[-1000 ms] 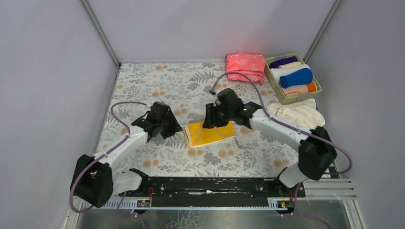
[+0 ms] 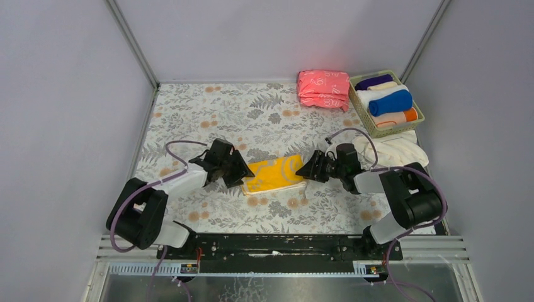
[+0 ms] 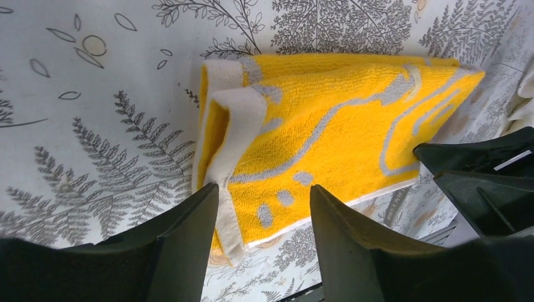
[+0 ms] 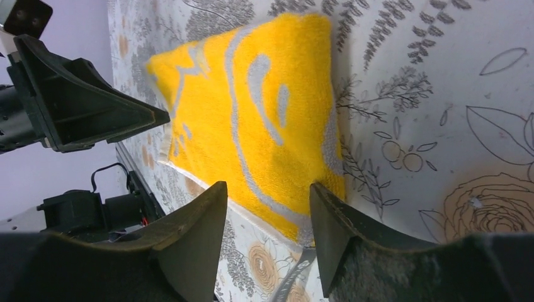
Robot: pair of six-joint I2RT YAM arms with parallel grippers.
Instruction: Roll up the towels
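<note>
A folded yellow towel (image 2: pixel 275 174) with grey markings and a white edge lies flat at the middle of the table, its folded edge slightly raised. My left gripper (image 2: pixel 242 175) is low at its left end; in the left wrist view its fingers (image 3: pixel 170 245) stand apart, close to the white folded edge. My right gripper (image 2: pixel 303 170) is at the right end, fingers open with the towel's raised edge beyond them in the right wrist view.
Pink folded towels (image 2: pixel 322 85) lie at the back right, beside a green basket (image 2: pixel 417 124) of rolled towels. Cream cloths (image 2: pixel 397 152) lie behind my right arm. The back left of the table is clear.
My right gripper has moved right and down to the towel's right end. My left gripper has moved in to the left end.
</note>
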